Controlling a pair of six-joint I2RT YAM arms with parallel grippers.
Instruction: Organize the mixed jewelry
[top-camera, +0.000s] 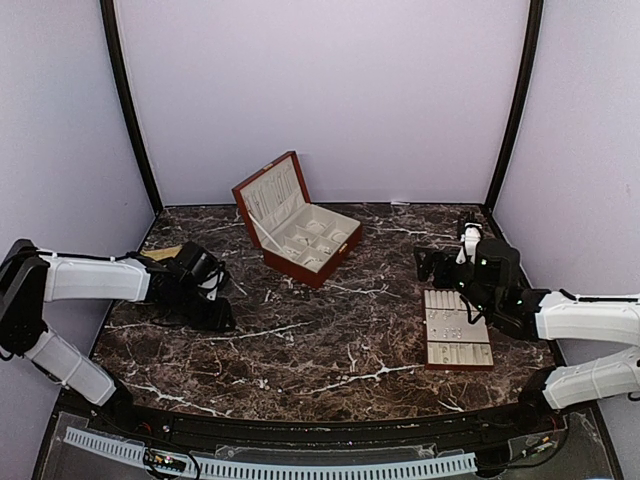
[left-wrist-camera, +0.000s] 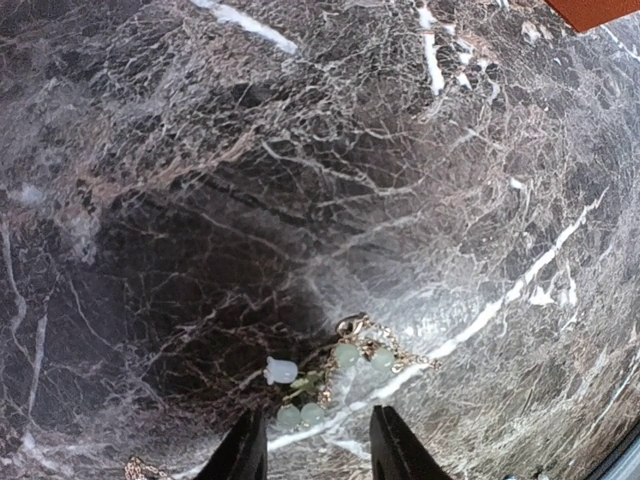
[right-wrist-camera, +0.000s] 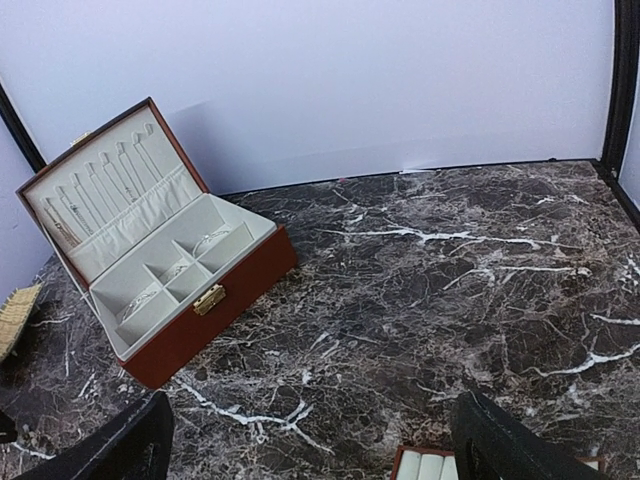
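Observation:
In the left wrist view, a fine chain with pale green beads (left-wrist-camera: 346, 355) and a whitish bead (left-wrist-camera: 281, 371) lies bunched on the marble table. My left gripper is over it, fingers part open and nothing seen between them. A scrap of another chain (left-wrist-camera: 145, 467) shows at the lower edge. The brown jewelry box (top-camera: 310, 240) stands with its lid up; a few pieces lie in its white compartments and chains hang in the lid (right-wrist-camera: 115, 180). Over the upper part of the flat ring tray (top-camera: 455, 353), my right gripper hangs open and empty.
A woven tan basket (top-camera: 160, 253) sits at the left, mostly covered by the left arm. Bare marble (right-wrist-camera: 430, 290) lies between the box and the right wall.

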